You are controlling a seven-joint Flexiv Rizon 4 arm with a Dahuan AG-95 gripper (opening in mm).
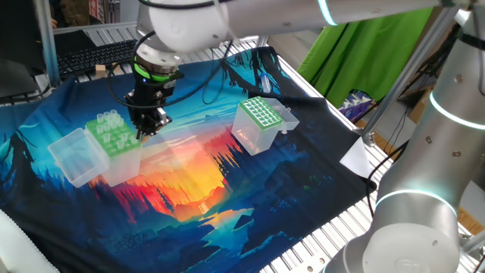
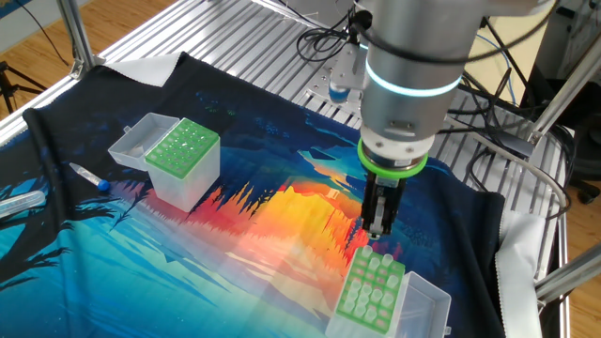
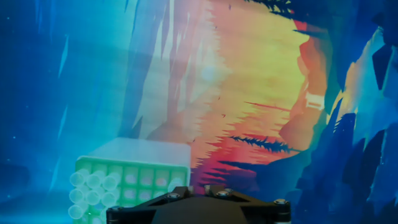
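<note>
A frosted box with a green rack (image 1: 114, 140) stands at the left in exterior view 1, its clear lid folded open. Several clear tips (image 2: 362, 302) poke up from part of that rack; other slots look empty. My gripper (image 1: 142, 134) hangs close to this box's inner edge, pointing down. In exterior view 2 the gripper (image 2: 377, 237) is just behind the rack's far end. The wrist view shows the gripper with its fingertips drawn nearly together at the rack's right corner; nothing shows clearly between them. A second green-topped box (image 1: 258, 125) stands to the right, lid open.
A blue-capped tube or pen (image 2: 91, 177) lies on the cloth beyond the second box. The patterned cloth (image 1: 197, 182) between the boxes is clear. A keyboard (image 1: 98, 57) and a small wooden block (image 1: 100, 70) sit at the back edge.
</note>
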